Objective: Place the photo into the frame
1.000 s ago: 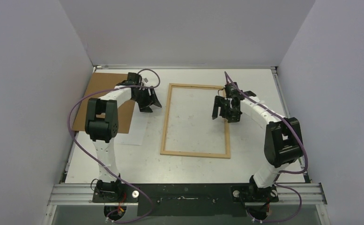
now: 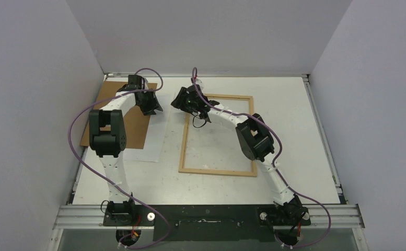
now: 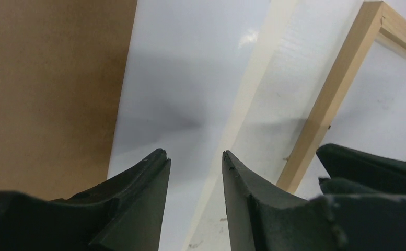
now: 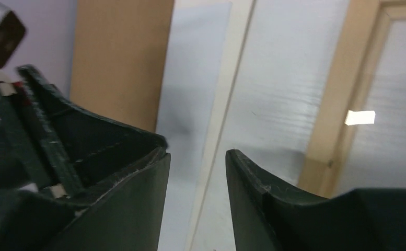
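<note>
The wooden frame (image 2: 216,172) lies in mid-table, a clear panel or bare table inside. Left of it a white sheet (image 2: 151,146), with a cream strip along its right edge in the wrist views, lies partly over or beside a brown board (image 2: 93,138). My left gripper is over the sheet, fingers part open, nothing visible between them. My right gripper is above the gap between sheet and frame's left side, close to the left one; its fingertips stand apart in its wrist view, and whether anything is between them I cannot tell.
Both arms are close together at the back left of the table, the left gripper showing in the right wrist view. The table's right side and front centre are clear. Walls bound the sides and back.
My right gripper has travelled left across the frame to near the left one. My left gripper has shifted a little left and back from where it was.
</note>
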